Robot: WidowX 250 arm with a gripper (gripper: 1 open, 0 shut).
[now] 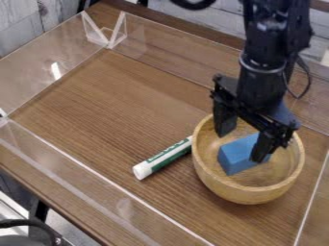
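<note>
The black robot gripper (249, 129) hangs over the wooden bowl (221, 192), open, its fingers reaching down inside the rim. A blue block (240, 158) lies in the bowl beneath it, partly hidden by the gripper. A green and white cylindrical stick (162, 159) lies on the table outside the bowl, to its left.
The wooden table (90, 115) has free room on the left and in the middle. A clear plastic object (103, 34) stands at the upper left near the table's edge.
</note>
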